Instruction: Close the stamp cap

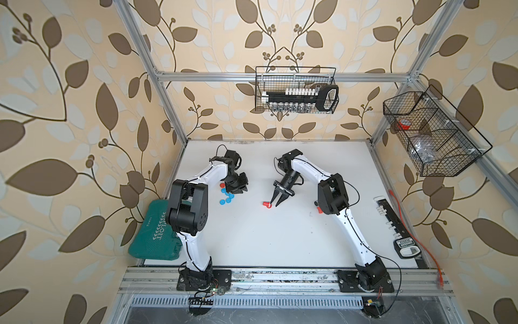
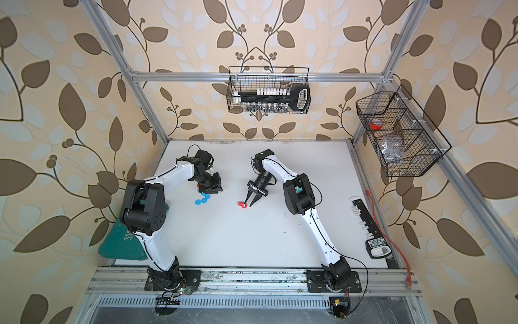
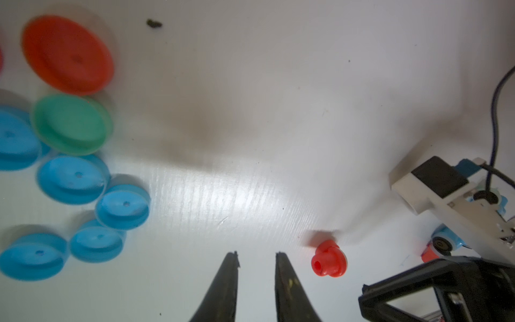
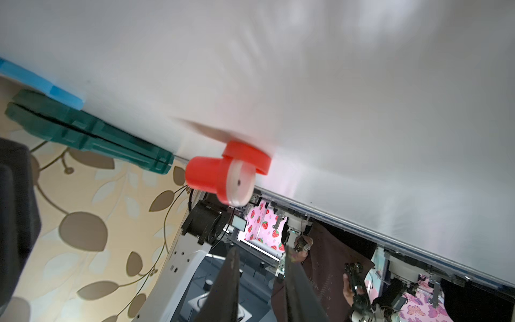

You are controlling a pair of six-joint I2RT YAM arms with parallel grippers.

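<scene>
The red stamp (image 4: pixel 206 174) lies tipped on its side against the red cap (image 4: pixel 247 154); its pale face is uncovered and outside the cap in the right wrist view. In the top left view the stamp (image 1: pixel 265 203) is just left of my right fingertips. My right gripper (image 1: pixel 275 205) stands open above the table, nothing between its fingers. Off to the left, my left gripper is open and empty too, well away from the stamp (image 3: pixel 324 263).
Several blue caps (image 3: pixel 123 206), a green cap (image 3: pixel 72 124) and a larger red cap (image 3: pixel 67 54) lie near the left arm. Other stamps (image 3: pixel 445 244) are partly hidden behind the right arm. A teal case (image 1: pixel 156 232) occupies the left edge. The front middle of the table is clear.
</scene>
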